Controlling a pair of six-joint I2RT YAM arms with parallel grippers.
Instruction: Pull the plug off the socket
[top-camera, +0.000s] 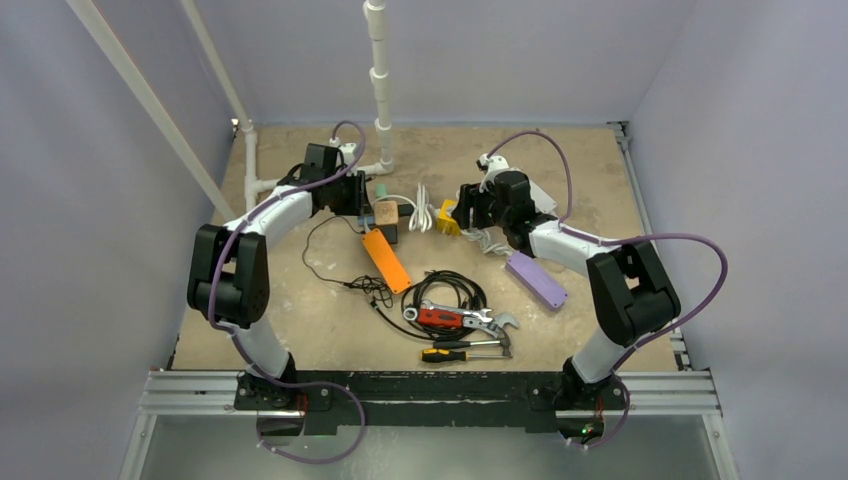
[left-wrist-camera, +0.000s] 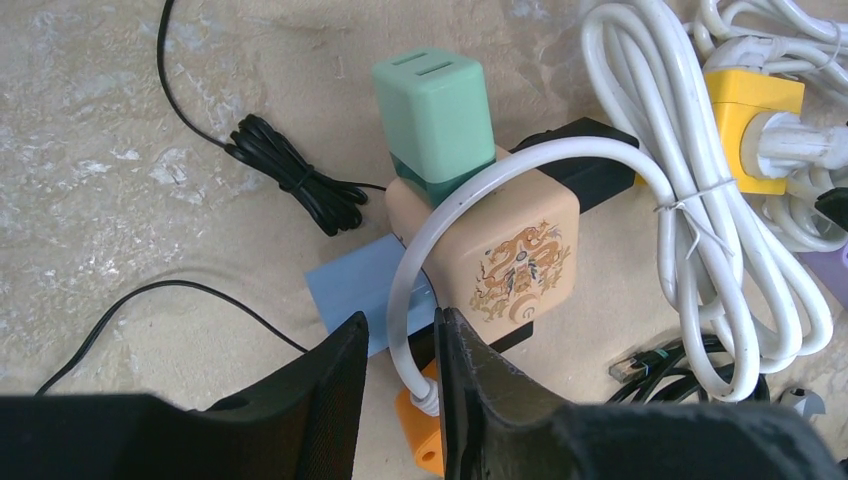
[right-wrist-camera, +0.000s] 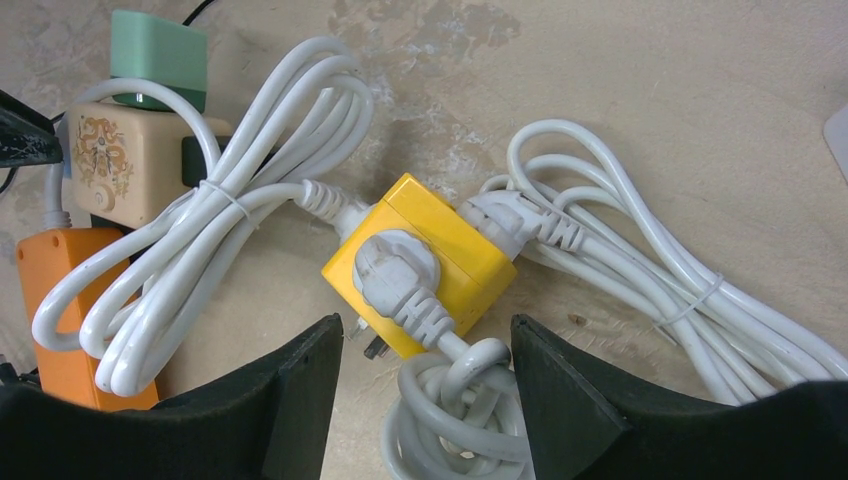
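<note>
In the left wrist view a peach block socket (left-wrist-camera: 530, 250) with a printed pattern carries a green plug (left-wrist-camera: 435, 115), a blue plug (left-wrist-camera: 370, 285) and a black one (left-wrist-camera: 590, 165). My left gripper is partly open in front of it, its fingers either side of a white cable (left-wrist-camera: 402, 290) that ends at an orange strip (left-wrist-camera: 425, 440). Contact with the blue plug cannot be told. A yellow cube socket (right-wrist-camera: 430, 260) bears white plugs, one facing up (right-wrist-camera: 395, 272) and one at its right (right-wrist-camera: 500, 215). My right gripper is open, fingers around the upward plug's cord, apparently not gripping.
Bundled white cable (right-wrist-camera: 230, 200) lies between the two sockets. A purple strip (top-camera: 537, 280) sits to the right. Tools and coiled black cable (top-camera: 455, 290) occupy the front middle. A white pipe (top-camera: 380, 90) stands behind the left gripper.
</note>
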